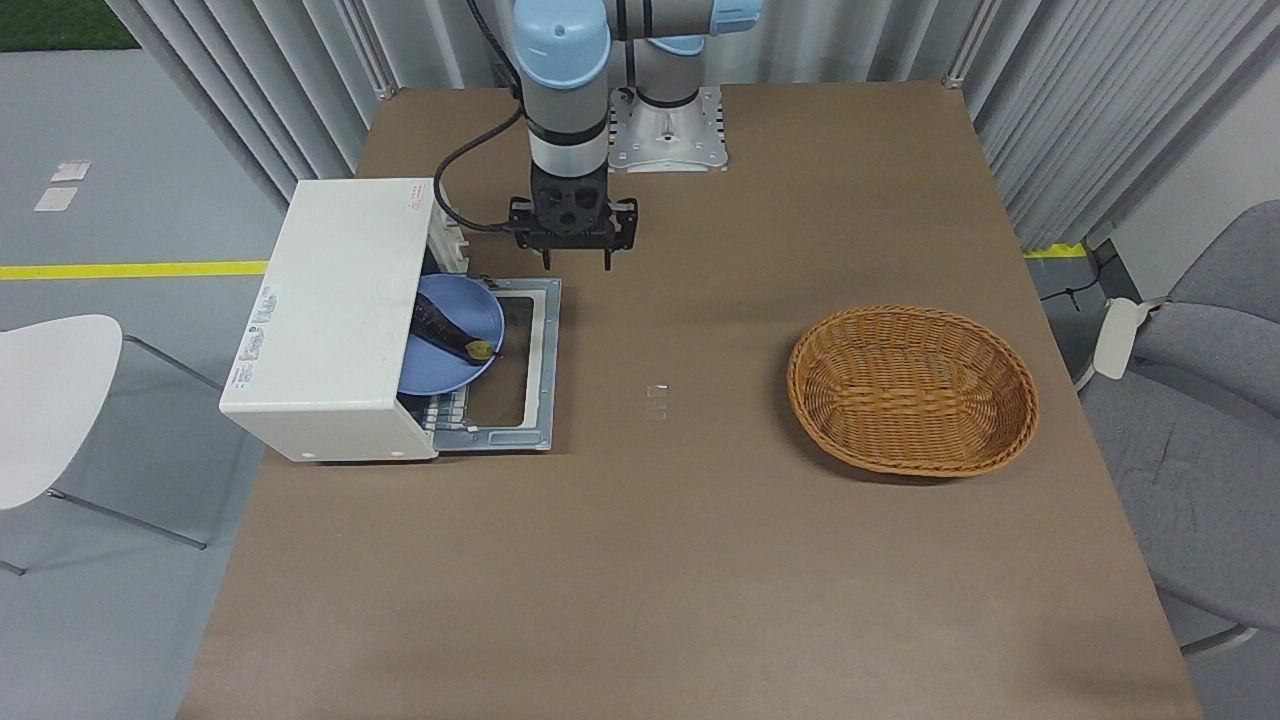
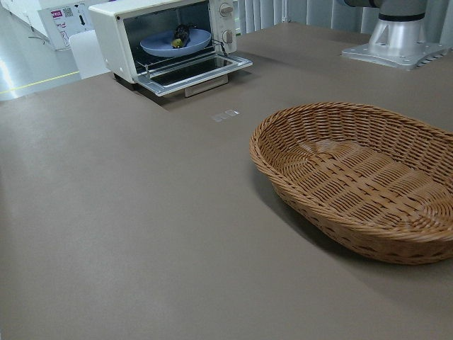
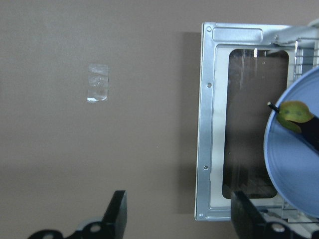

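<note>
A white toaster oven (image 1: pixel 324 312) stands on the table's left side, its glass door (image 1: pixel 540 360) lowered open. On the pulled-out rack sits a blue plate (image 1: pixel 438 378) holding a dark eggplant (image 1: pixel 446 329) with a green cap, also seen in the wrist view (image 3: pixel 294 113). My gripper (image 1: pixel 577 259) hangs open above and just behind the door, nothing between its fingers; in the wrist view its fingers straddle the door's near edge.
A round wicker basket (image 1: pixel 912 390) sits on the right of the table (image 1: pixel 720 576). The middle and front of the table are clear apart from small clear tape pieces (image 1: pixel 656 401).
</note>
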